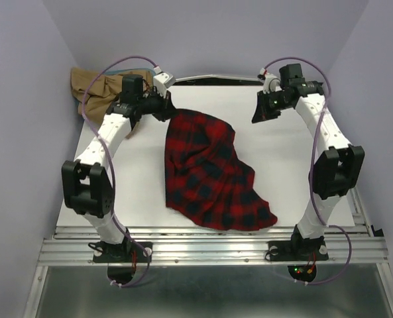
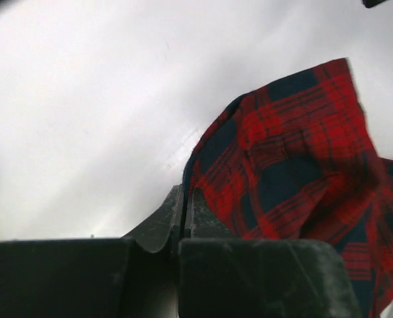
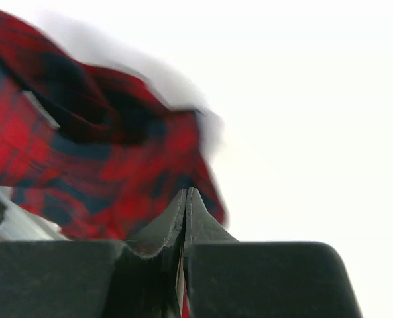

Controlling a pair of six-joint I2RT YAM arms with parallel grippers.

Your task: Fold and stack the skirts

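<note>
The red plaid skirt (image 1: 206, 175) lies rumpled across the middle of the table, its lower end spread toward the front edge. Its upper left corner is pinched by my left gripper (image 1: 166, 115), and in the left wrist view cloth (image 2: 216, 149) runs out from between the closed fingertips. My right gripper (image 1: 259, 118) is shut with nothing between its fingers, off to the right of the skirt's free upper corner (image 1: 228, 127). In the right wrist view the blurred cloth (image 3: 143, 152) lies beyond the shut, empty fingertips, outside them.
A blue bin (image 1: 131, 66) heaped with brown cloth (image 1: 102, 91) stands at the back left, close to the left arm. White table (image 1: 282, 165) is bare on the right and along the left. A metal rail (image 1: 203, 252) borders the front.
</note>
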